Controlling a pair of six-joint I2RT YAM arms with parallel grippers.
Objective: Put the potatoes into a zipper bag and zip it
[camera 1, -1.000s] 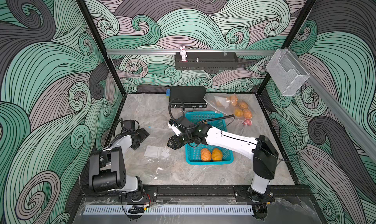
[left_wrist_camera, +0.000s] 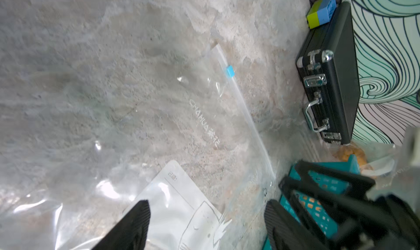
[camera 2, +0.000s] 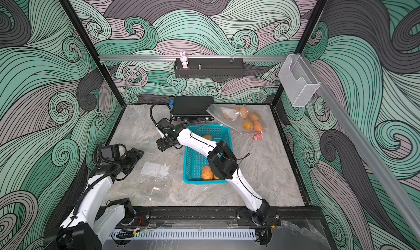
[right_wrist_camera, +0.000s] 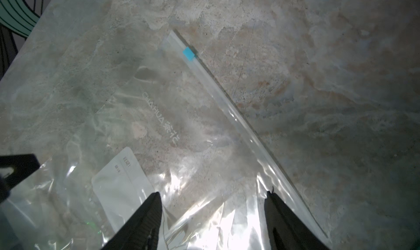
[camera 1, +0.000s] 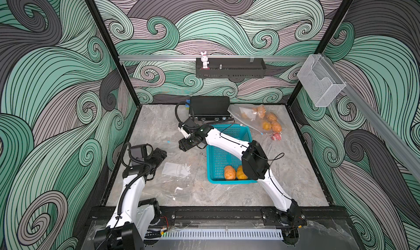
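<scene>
An empty clear zipper bag [camera 1: 175,169] with a blue slider [left_wrist_camera: 230,71] and white label lies flat on the table's left half. My left gripper [camera 1: 161,155] hangs over its left side, fingers apart, nothing between them. My right gripper [camera 1: 183,145] is open above the bag's zip end, beside the teal basket [camera 1: 210,171]. Potatoes [camera 1: 229,172] sit in the basket's front, partly hidden by my right arm; another [camera 2: 207,137] is at its back. A filled bag of potatoes [camera 1: 266,121] lies at the back right.
A black case [camera 1: 209,105] stands at the back, behind the basket. A small red item [camera 1: 276,136] lies by the filled bag. Free table shows right of the basket and at the back left.
My right gripper has moved left and toward the back, its arm swinging across the basket. My left arm has changed posture, its gripper shifting slightly toward the front.
</scene>
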